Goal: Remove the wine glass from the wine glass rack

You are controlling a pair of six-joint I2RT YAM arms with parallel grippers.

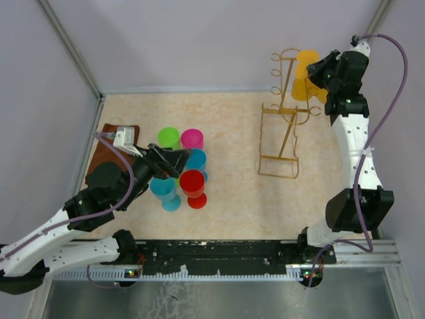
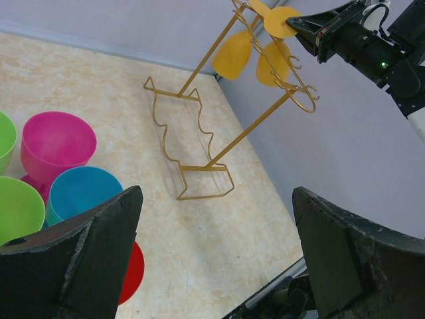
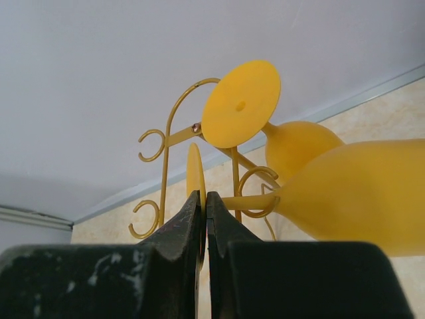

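Note:
The gold wine glass rack (image 1: 279, 157) stands at the right of the table, yellow glasses (image 1: 307, 63) hanging at its top. My right gripper (image 1: 313, 72) is at the rack's top; in the right wrist view its fingers (image 3: 299, 279) are closed on the thin edge of a yellow glass base (image 3: 196, 169), beside a hanging glass (image 3: 358, 186) and another base disc (image 3: 240, 106). My left gripper (image 1: 174, 161) is open above the coloured glasses on the left, nothing between its fingers.
Green, pink (image 1: 192, 136), blue and red (image 1: 192, 183) glasses stand at centre-left, near a brown board (image 1: 106, 156). The table between them and the rack is clear. Walls bound the back and sides.

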